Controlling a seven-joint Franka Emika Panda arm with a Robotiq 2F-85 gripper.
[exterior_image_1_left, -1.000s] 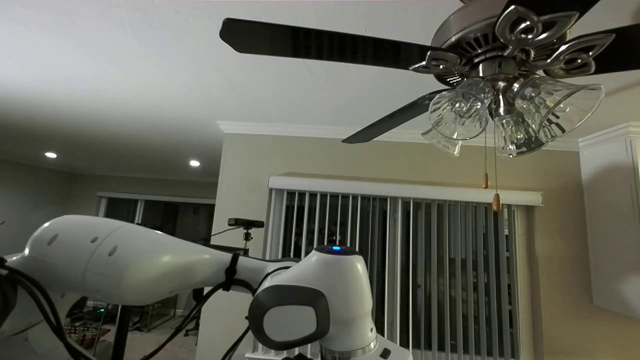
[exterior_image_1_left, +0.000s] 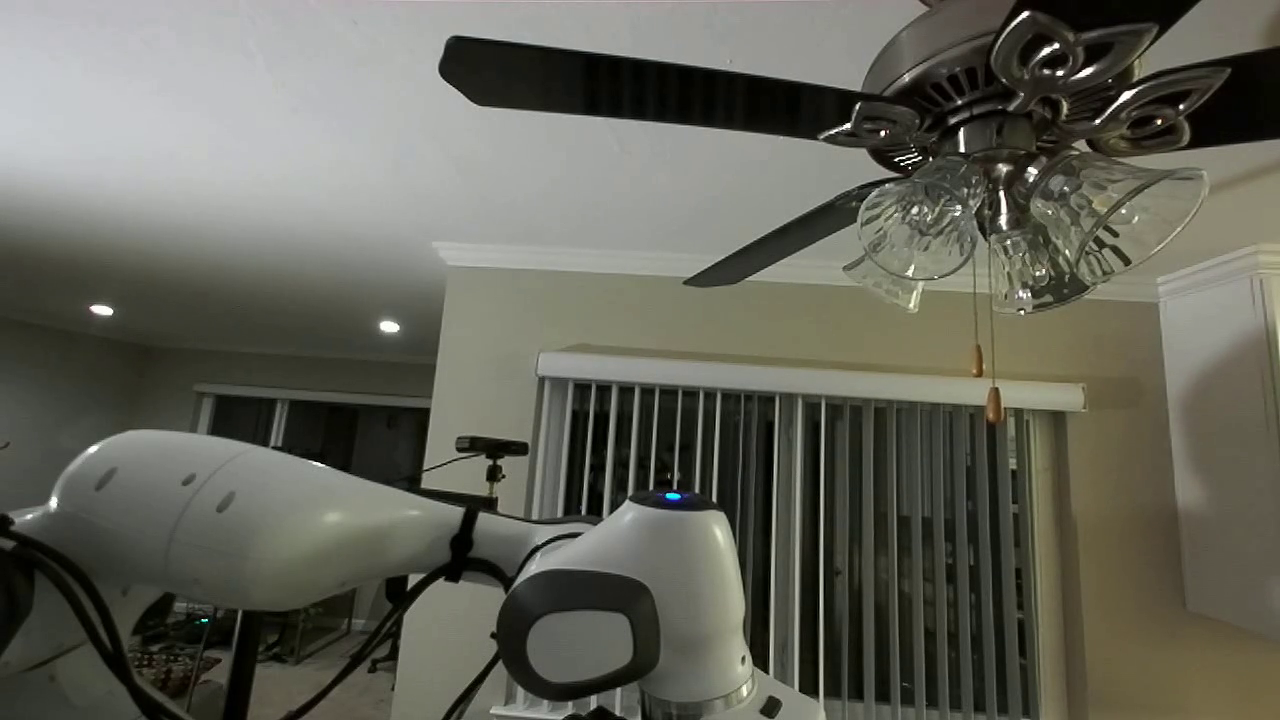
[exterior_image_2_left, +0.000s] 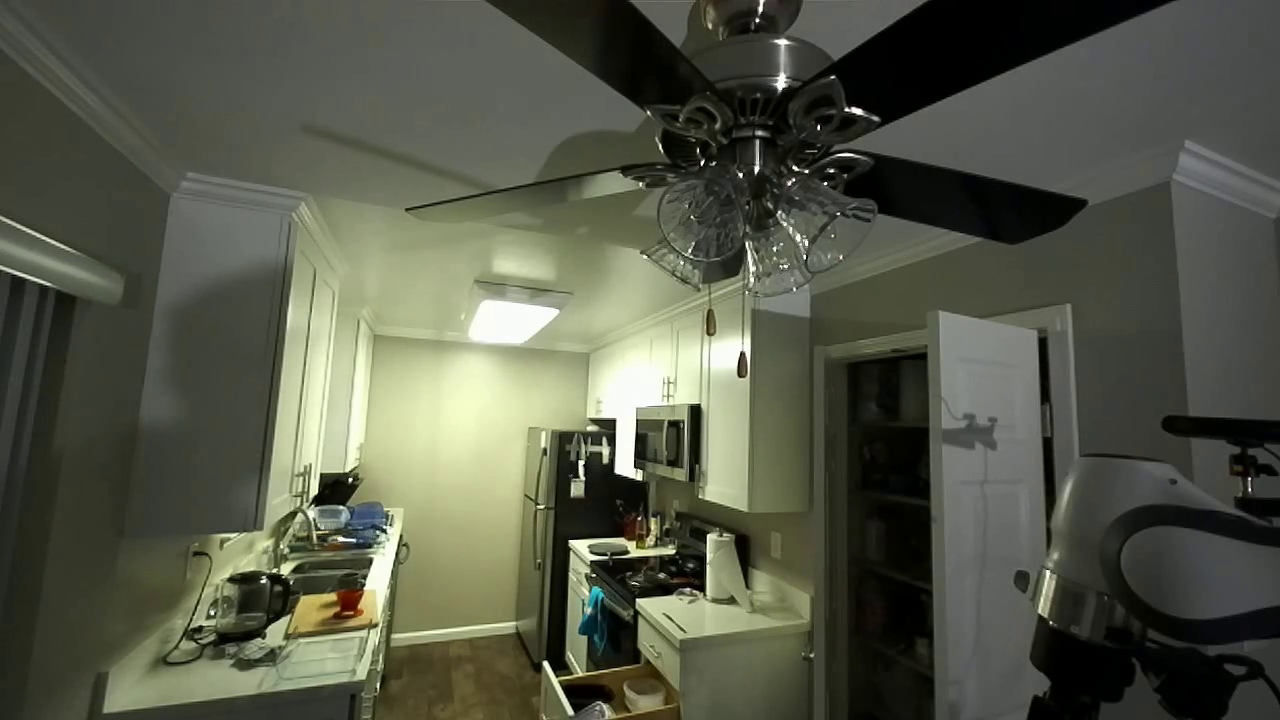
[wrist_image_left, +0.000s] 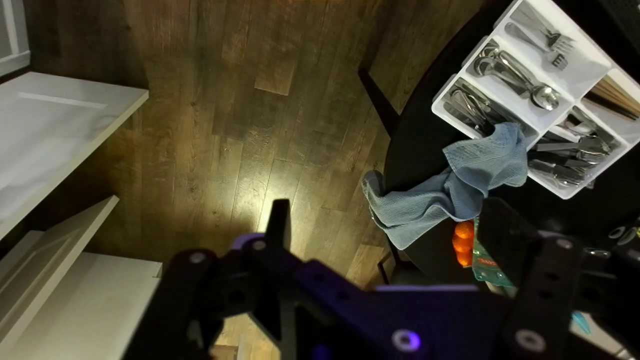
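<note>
In the wrist view my gripper is open, its two dark fingers (wrist_image_left: 277, 223) spread wide. Nothing is held between them. Beyond the right finger, a blue-grey cloth (wrist_image_left: 426, 207) lies crumpled on a round black table (wrist_image_left: 420, 135), overhanging its edge and touching a white cutlery tray (wrist_image_left: 454, 118). Forks, spoons and other utensils fill the tray's compartments. Orange round items (wrist_image_left: 463, 243) and a green package (wrist_image_left: 487, 267) sit past the cloth, partly hidden by the finger. Neither exterior view shows the fingertips or the tabletop.
Wooden floor (wrist_image_left: 240, 120) is open left of the table. White panels (wrist_image_left: 66, 114) stand at the wrist view's left. Overhead hangs a ceiling fan (exterior_image_1_left: 1002, 132) with glass shades. A kitchen with a counter (exterior_image_2_left: 168, 684) and an open drawer (exterior_image_2_left: 654, 710) lies beyond.
The arm looks unmoved in exterior view 1. Only the fan's pull chains have shifted slightly to the right.
</note>
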